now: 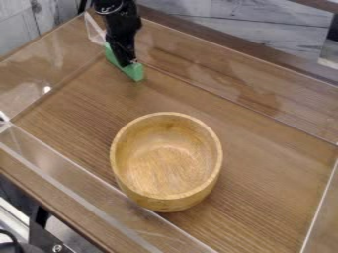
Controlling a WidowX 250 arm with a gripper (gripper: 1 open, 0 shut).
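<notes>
A black gripper hangs at the upper left of the camera view, shut, its tips down at a green object lying on the wooden table near the back left. Whether the tips touch the green object, or hold any part of it, is hard to tell. A round light wooden bowl sits in the lower middle of the table.
The wooden table is bare on the right and between the bowl and the green object. A pale marbled wall runs along the back. The table's left edge is at the lower left.
</notes>
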